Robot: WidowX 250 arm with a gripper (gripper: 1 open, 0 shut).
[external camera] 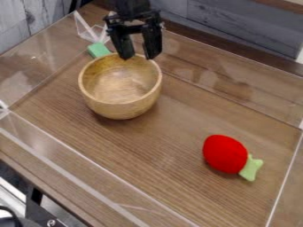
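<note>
My dark gripper (133, 46) hangs at the top centre, just above the back of a wide wooden bowl (119, 93), its two fingers apart. I see nothing held between them. The bowl's inside looks empty from this angle. A large red plush object (224, 153) with a pale green end (251, 168) lies at the lower right of the wooden table (142, 168), well apart from the bowl.
A small green item (97, 50) sits behind the bowl on the left, beside something white or clear. The table's right and front are mostly clear. Its edge runs along the lower left, and a wall stands at the back.
</note>
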